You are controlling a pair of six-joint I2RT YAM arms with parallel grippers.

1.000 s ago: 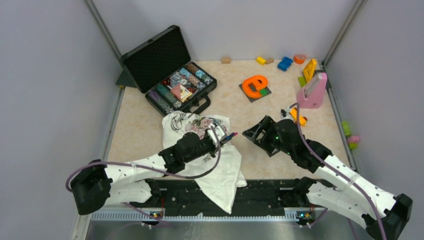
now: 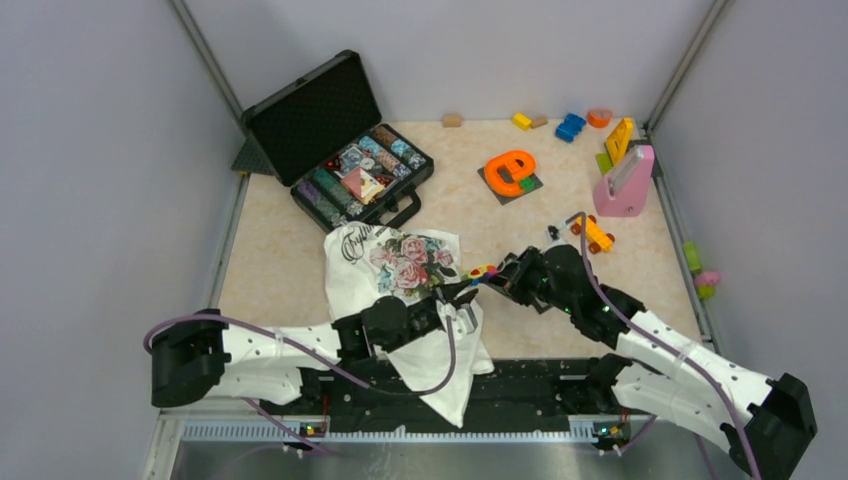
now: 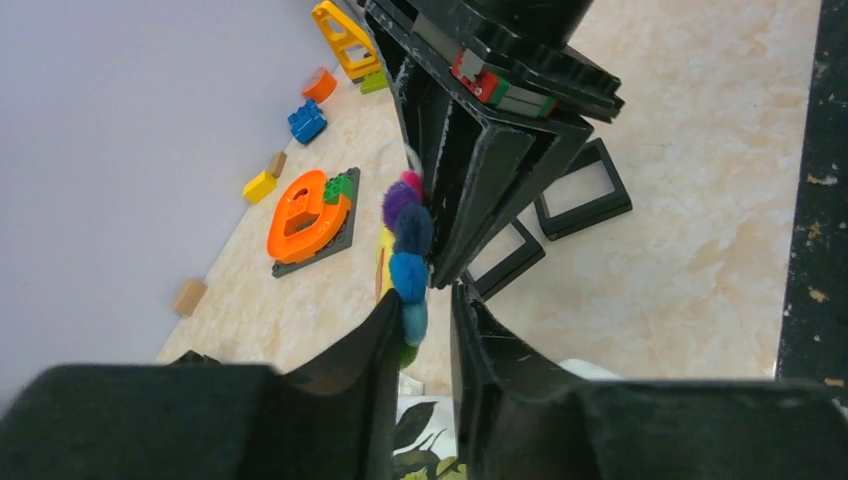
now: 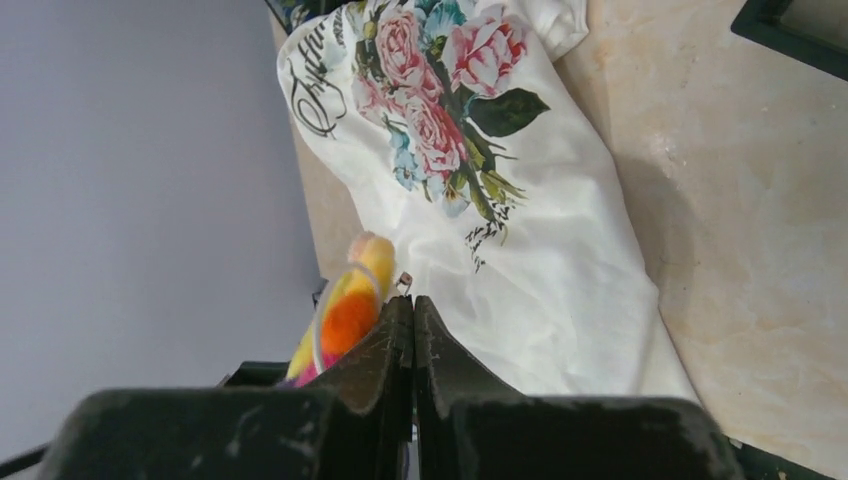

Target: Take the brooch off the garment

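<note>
The brooch (image 2: 480,273), a string of coloured felt balls with a white loop, is raised above the white garment (image 2: 440,370) between both grippers. In the left wrist view the brooch (image 3: 408,275) touches the tip of one finger of my left gripper, which is part open. My right gripper is shut, its tips beside the brooch (image 4: 350,315); in the right wrist view nothing large shows between them. The garment's printed roses (image 4: 430,130) lie visible below.
An open black case (image 2: 360,175) sits at back left. An orange track toy (image 2: 510,165), a pink block (image 2: 622,190) and small blocks stand at the back and right. Dark frames (image 3: 583,195) lie under the right arm.
My left gripper has moved right with the brooch, and my right gripper has come leftward to meet it, so the two now sit close together.
</note>
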